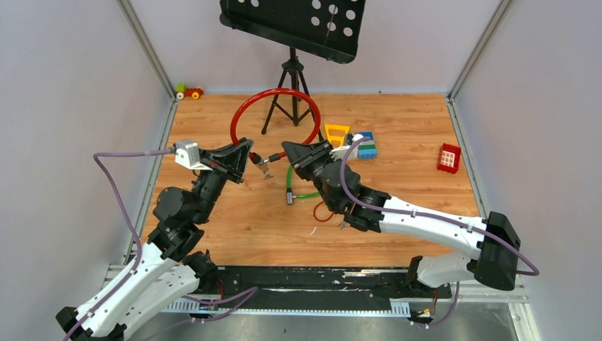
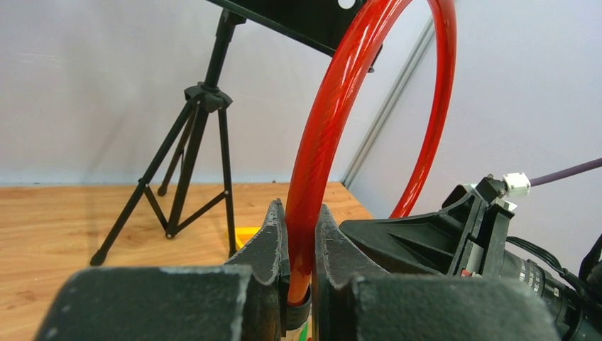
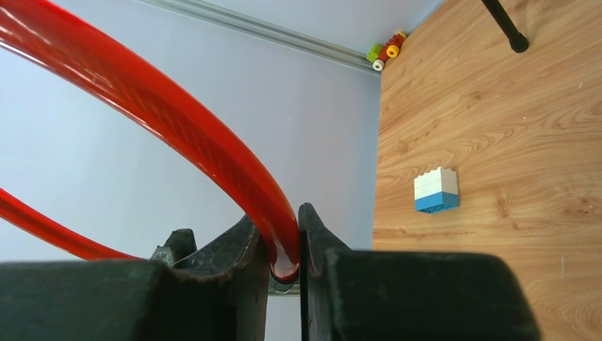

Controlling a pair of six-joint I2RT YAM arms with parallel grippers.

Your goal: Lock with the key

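Note:
A red cable lock [image 1: 275,91] arches between my two grippers in the top view. My left gripper [image 1: 250,146] is shut on the end carrying the lock body [image 1: 264,165], with a small metal key [image 1: 268,175] hanging below it. On the cable's other end my right gripper [image 1: 285,148] is shut, and the metal tip [image 1: 274,158] sticks out toward the lock body. Tip and body are very close; whether they touch cannot be told. In the left wrist view the red cable [image 2: 326,128] rises from between the fingers; the right wrist view shows the cable [image 3: 234,163] gripped likewise.
Behind the cable stands a black music stand [image 1: 293,78]. A green cable lock [image 1: 307,195] and a thin red loop [image 1: 323,219] lie on the table below. Coloured bricks [image 1: 366,145] sit behind the right gripper, a red block [image 1: 449,158] farther right.

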